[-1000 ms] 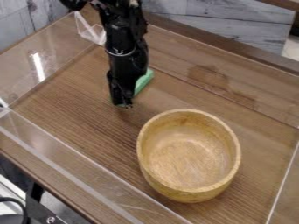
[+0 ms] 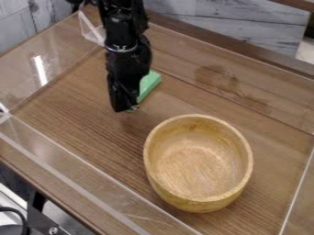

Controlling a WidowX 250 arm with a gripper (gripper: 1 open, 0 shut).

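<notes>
The black gripper [image 2: 124, 99] hangs from the arm at upper middle, low over the wooden surface, its tip beside a green object [image 2: 147, 87] that lies just to its right, partly behind it. The gripper looks shut, with nothing visible between its fingers.
A round tan bowl [image 2: 197, 167] sits at the lower right, in front of the gripper. The wooden surface [image 2: 68, 124] is clear to the left and at the back right. Clear plastic panels edge the left side, and a grey wood-look wall stands at the back.
The gripper has shifted slightly to the left over the last second. The green object and the bowl show no clear movement.
</notes>
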